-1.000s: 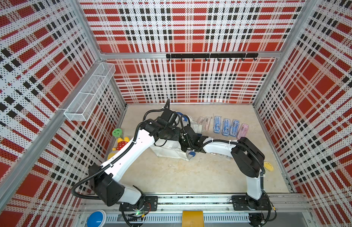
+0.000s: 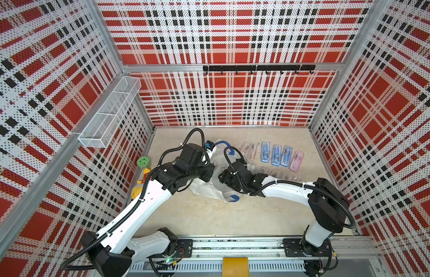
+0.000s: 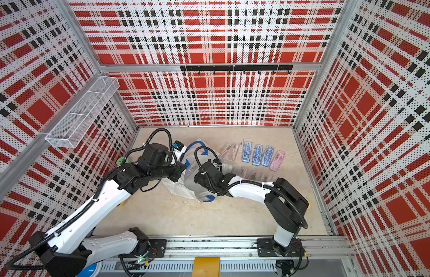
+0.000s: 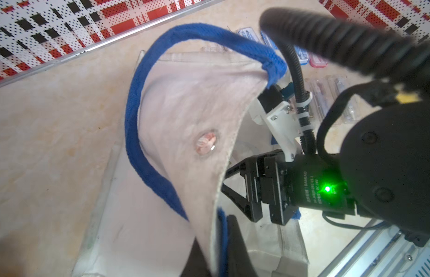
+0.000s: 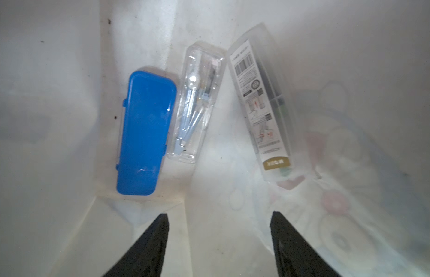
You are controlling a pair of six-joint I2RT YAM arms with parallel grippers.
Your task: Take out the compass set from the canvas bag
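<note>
My left gripper is shut on the white canvas bag's edge (image 4: 182,115) and blue handle, holding the bag open; the bag (image 2: 203,189) lies at the middle of the table. My right gripper is open inside it, nothing between its fingers. In the right wrist view, above those fingers lie a blue closed case (image 5: 143,131), a clear compass set (image 5: 194,103) with light-blue compass parts, and a larger translucent case (image 5: 265,101) with a label.
Several blue cases (image 2: 275,154) and a pink case (image 2: 296,160) lie in a row at the back right, with clear packs nearby. Toys (image 2: 142,161) sit at the left; a wire basket (image 2: 106,115) hangs on the left wall. The table's front is bare.
My left arm has moved left and toward the front with the bag's edge. My right arm has swung right and toward the front over the last second.
</note>
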